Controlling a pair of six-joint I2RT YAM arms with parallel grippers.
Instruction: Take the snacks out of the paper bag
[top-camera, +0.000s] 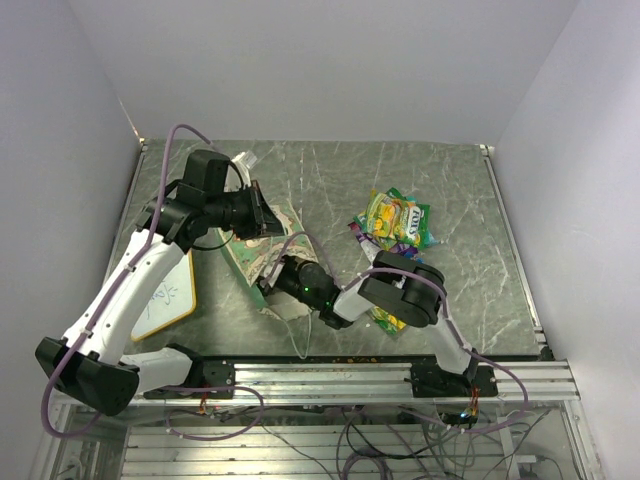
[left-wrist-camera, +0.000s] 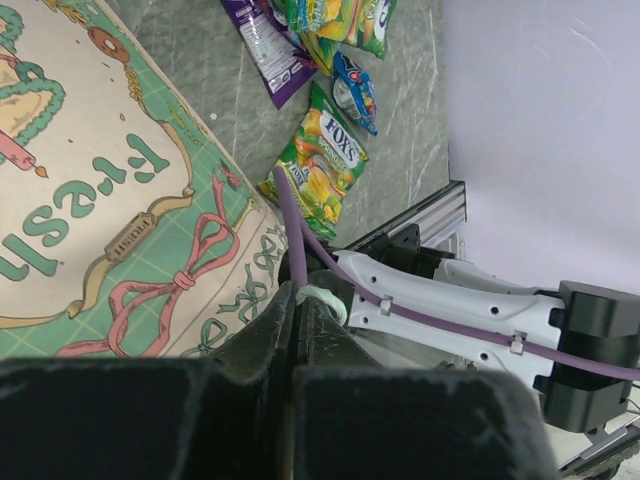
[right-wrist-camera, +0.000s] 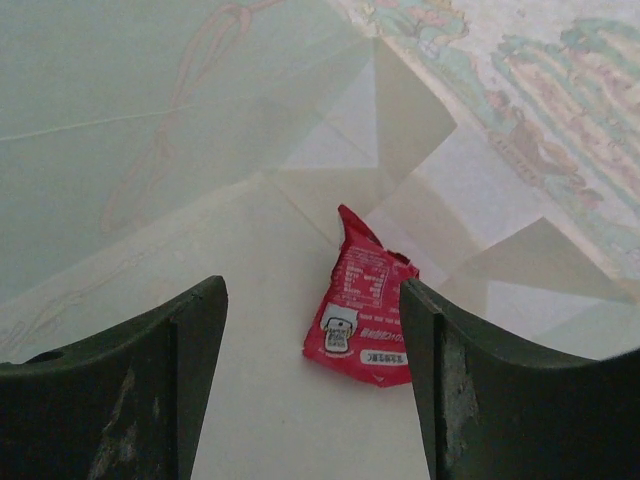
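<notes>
The printed paper bag (left-wrist-camera: 110, 190) lies on its side on the table, its mouth toward the near right. My left gripper is shut on the bag's pale green cord handle (left-wrist-camera: 325, 299), above the bag. Inside the bag, a small red snack packet (right-wrist-camera: 362, 315) rests on the pale paper at the far end. My right gripper reaches in through the mouth, open, with the packet ahead of and between its fingertips, nearer the right one. From the top, the bag and right arm hide the packet and the right fingertips.
Several snack packets (top-camera: 398, 218) lie in a pile on the table right of the bag, with a green Fox's packet (left-wrist-camera: 322, 165) closer to the right arm. A white board (top-camera: 168, 300) stands left of the bag. The table's back is clear.
</notes>
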